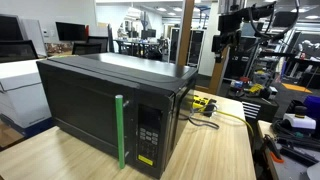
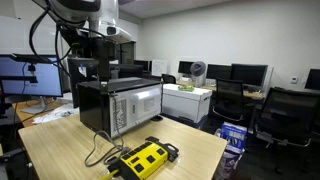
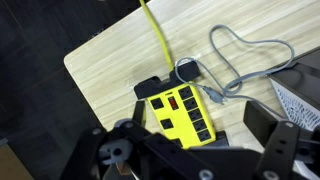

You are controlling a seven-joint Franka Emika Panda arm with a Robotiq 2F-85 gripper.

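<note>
A yellow and black power strip [image 3: 187,115] lies on the wooden table below my gripper. The gripper stands open, its fingers wide apart with nothing held between them. A grey cord [image 3: 233,68] curls across the table, and its plug end lies beside the power strip's upper edge in the wrist view; whether it is plugged in I cannot tell. In exterior view 2 the strip [image 2: 147,160] sits near the front, beside the black microwave [image 2: 92,104]. The arm hangs above the table, clear of strip and cord.
The large microwave [image 1: 88,105] fills much of the table, with a green strip [image 1: 120,130] upright at its front. A yellow cable [image 3: 157,38] runs from the power strip toward the table edge. Bare table [image 2: 195,145] shows right of the strip.
</note>
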